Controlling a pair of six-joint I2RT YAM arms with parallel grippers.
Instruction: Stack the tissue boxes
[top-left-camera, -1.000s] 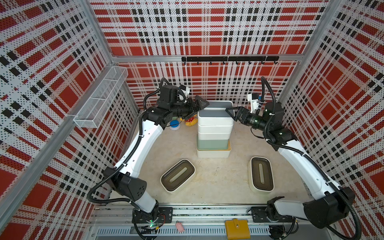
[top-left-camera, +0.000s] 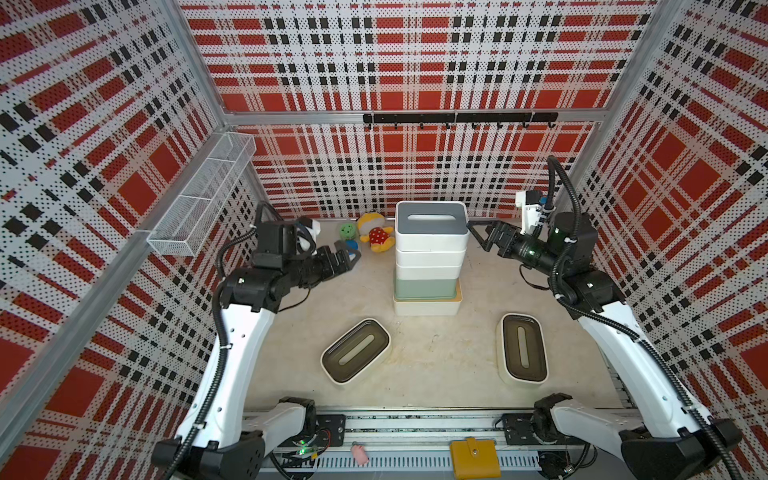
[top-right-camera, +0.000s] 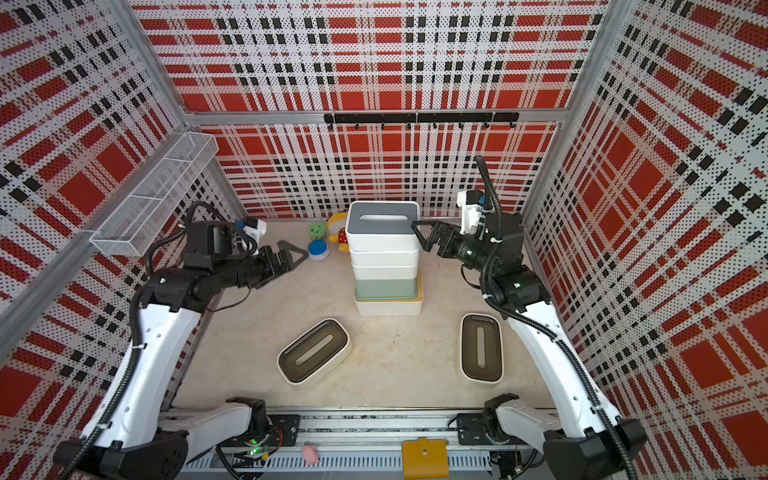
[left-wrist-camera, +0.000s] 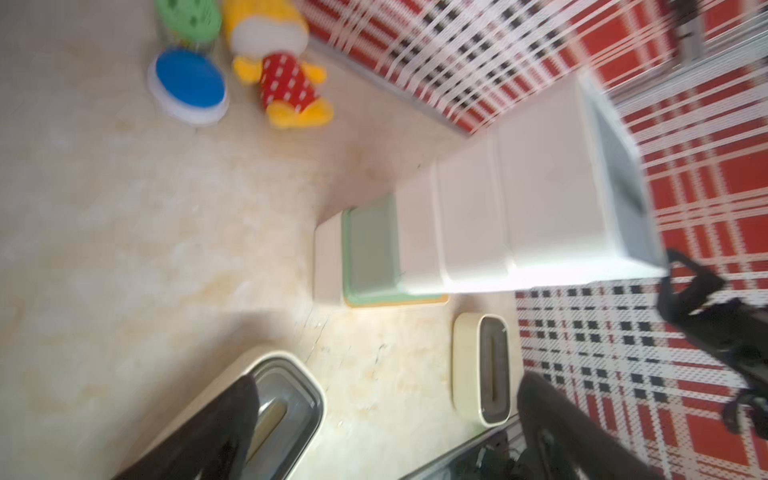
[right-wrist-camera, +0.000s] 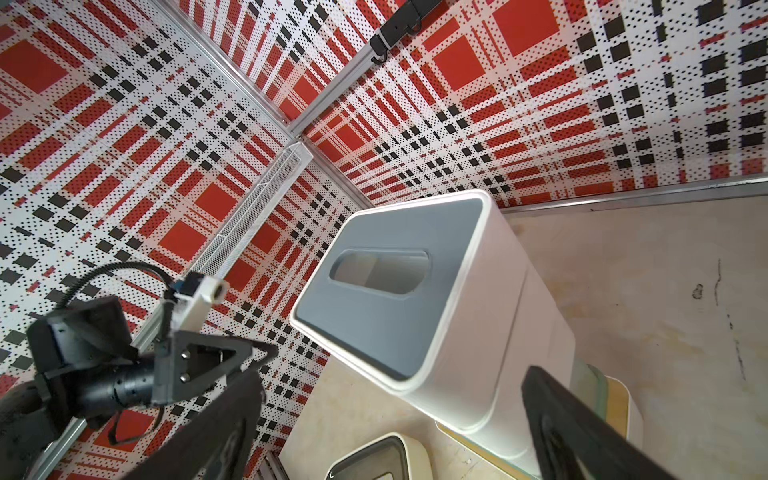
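A tall upright stack of tissue boxes (top-left-camera: 432, 260) stands at the back middle of the table. Its grey-lidded white top box (top-left-camera: 430, 225) rests on more white boxes, a green box (top-left-camera: 425, 288) and a cream base box (top-left-camera: 427, 307). Two brown-lidded boxes lie apart in front: the front-left box (top-left-camera: 356, 352), set at an angle, and the front-right box (top-left-camera: 523, 349). My left gripper (top-right-camera: 297, 254) is open and empty, clear to the left of the stack. Close by the top box's right side, my right gripper is open with nothing held.
Behind the left gripper sit a yellow plush toy (left-wrist-camera: 280, 64), a green toy (left-wrist-camera: 189, 20) and a blue-topped round object (left-wrist-camera: 189, 84). A wire basket (top-left-camera: 204, 192) hangs on the left wall. Bare table lies between the two front boxes.
My left arm has swung left and down, away from the top box. The right gripper has shifted slightly right, off its edge. The stack and front boxes stay put.
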